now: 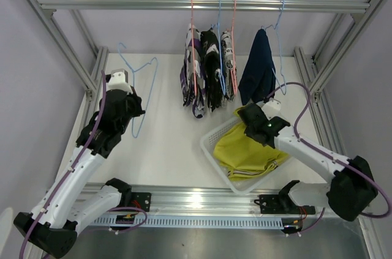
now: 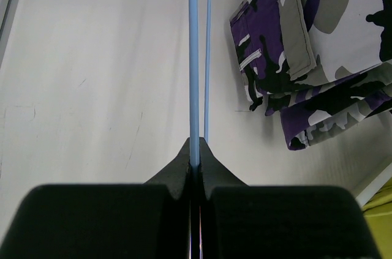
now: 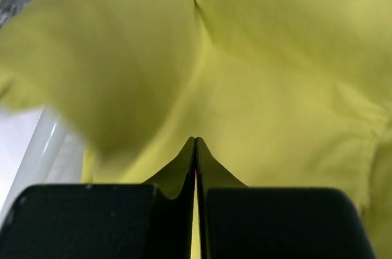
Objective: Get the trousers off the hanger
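A bare blue hanger (image 1: 152, 81) is off the rail at left, upright in my left gripper, which is shut on its thin bar. Yellow cloth (image 1: 245, 161), apparently the trousers, lies heaped in a white basket (image 1: 211, 155) at right. Over it my right gripper is shut, with nothing visible between its fingertips; the cloth fills most of the right wrist view.
Camouflage garments (image 1: 193, 75) and a dark navy garment (image 1: 257, 69) hang on hangers from the rail (image 1: 141, 3). The white floor is clear left of the basket, below the held hanger.
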